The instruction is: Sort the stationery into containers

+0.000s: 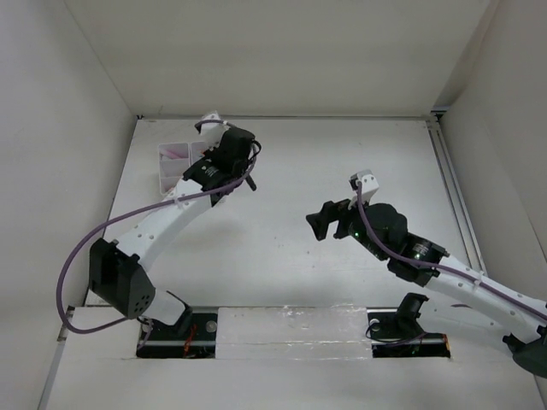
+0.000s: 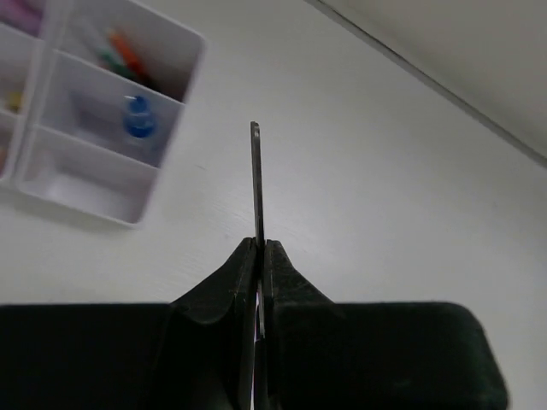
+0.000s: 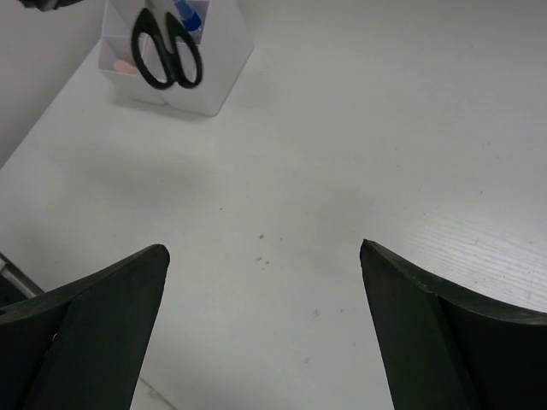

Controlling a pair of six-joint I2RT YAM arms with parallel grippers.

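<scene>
The scissors [image 2: 257, 179] are clamped in my left gripper; in the left wrist view their black handle stands edge-on, pointing forward. Their black looped handle [image 3: 184, 64] shows at the upper left of the right wrist view. From that view, the scissors overlap the white compartment box [image 3: 224, 73], but their height above it cannot be judged. In the left wrist view, the box [image 2: 104, 190] lies left of the handle. My right gripper is open over bare table, its fingers wide apart and empty.
One compartment holds a blue bottle [image 2: 139, 120]; another has an orange pen [image 2: 126, 53] among other items. A second box [image 1: 172, 167] adjoins on the left, with pink items inside. The middle and right of the table [image 1: 367, 162] are clear.
</scene>
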